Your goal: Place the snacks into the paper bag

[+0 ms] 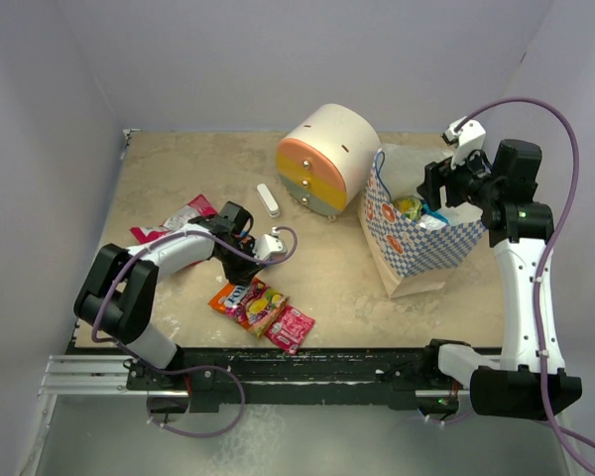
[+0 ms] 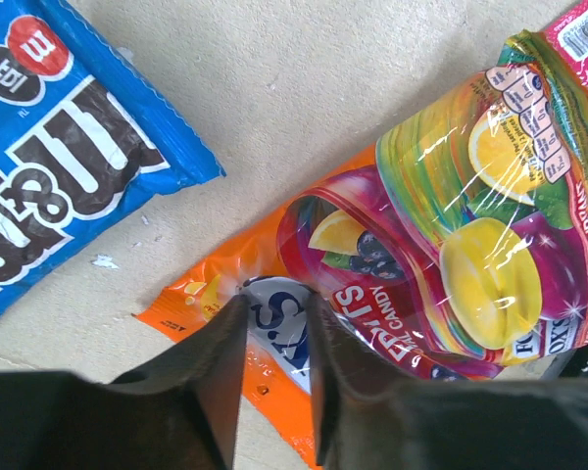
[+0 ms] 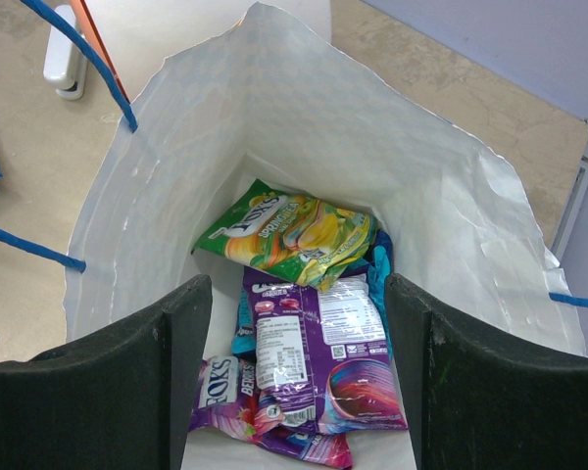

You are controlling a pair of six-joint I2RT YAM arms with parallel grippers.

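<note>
An orange and red Fox's candy bag lies on the table. Over one end of it my left gripper stands part open, the bag's printed surface showing between the fingertips. A blue M&M's packet lies beside it, mostly hidden by the arm in the top view. Against the candy bag's right end rests a small pink packet. The paper bag stands open at the right. Above its mouth my right gripper is open and empty. Inside lie a green and yellow snack and purple packets.
A red-pink snack pack lies partly under the left arm. A white cylindrical box with a coloured front and a small white object stand toward the back. Bare table lies between the snacks and the paper bag.
</note>
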